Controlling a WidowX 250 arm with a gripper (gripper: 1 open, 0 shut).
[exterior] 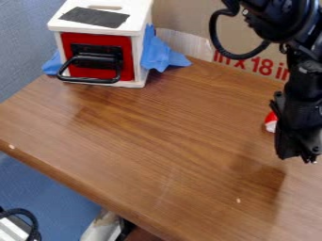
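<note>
At the right of the camera view my black gripper (297, 148) hangs low over the wooden table (138, 155), tip downward; whether its fingers are open or shut is unclear. A red and white object (270, 123) lies behind it on the table, mostly hidden by the arm.
A white toy oven (100, 42) with a red front and black handle stands at the back left on blue cloth (164, 55). Cardboard with red print lines the back. The middle and front of the table are clear. The left edge drops to blue carpet.
</note>
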